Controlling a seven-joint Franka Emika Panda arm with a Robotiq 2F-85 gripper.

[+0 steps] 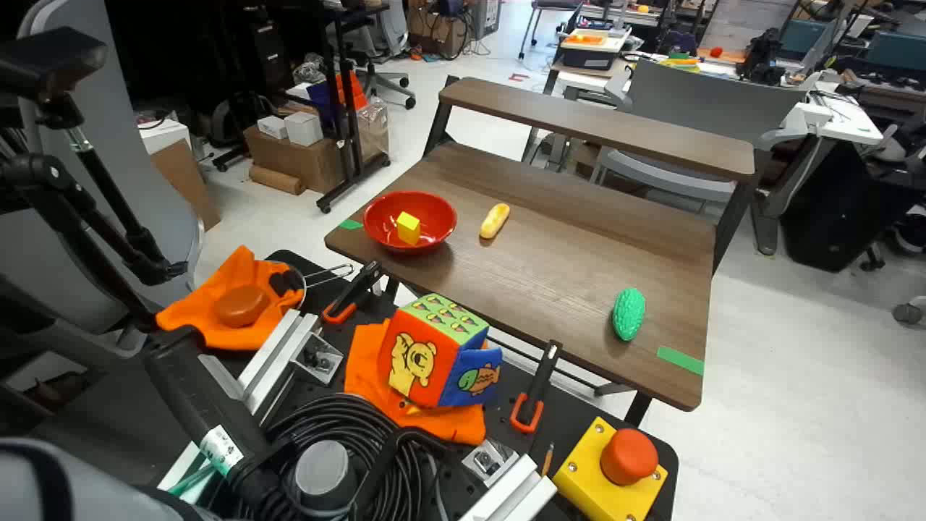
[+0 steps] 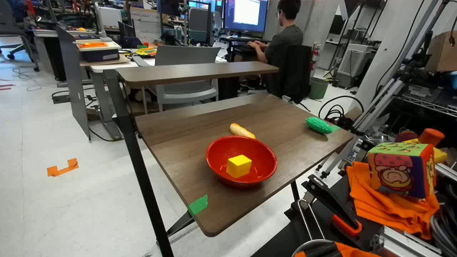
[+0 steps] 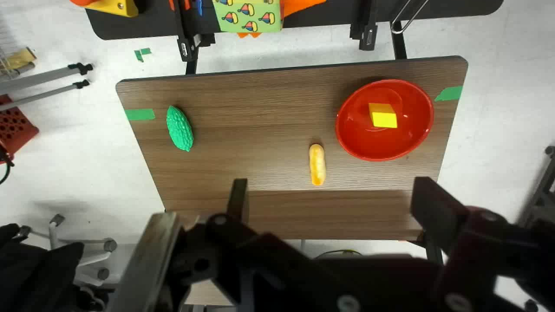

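Note:
A red bowl [image 2: 216,166] stands on the brown table [image 1: 555,269] near one end, and inside it lies a yellow cube [image 2: 239,166]. Close by the bowl rests a yellow elongated piece [image 3: 317,164], perhaps toy bread. Toward the table's opposite end sits a bumpy green toy vegetable [image 1: 629,313], well apart from the others. In the wrist view my gripper hangs high over the tabletop with its fingers [image 3: 239,200] spread wide, so it is open and empty. Neither exterior view shows the gripper itself.
A raised shelf [image 1: 599,121] runs along one long side of the table. Beyond the other side is a black base with clamps, cables, an orange cloth, a picture cube [image 1: 440,352] and a red button [image 1: 629,456]. Mid-table is largely clear between the green piece and the yellow one.

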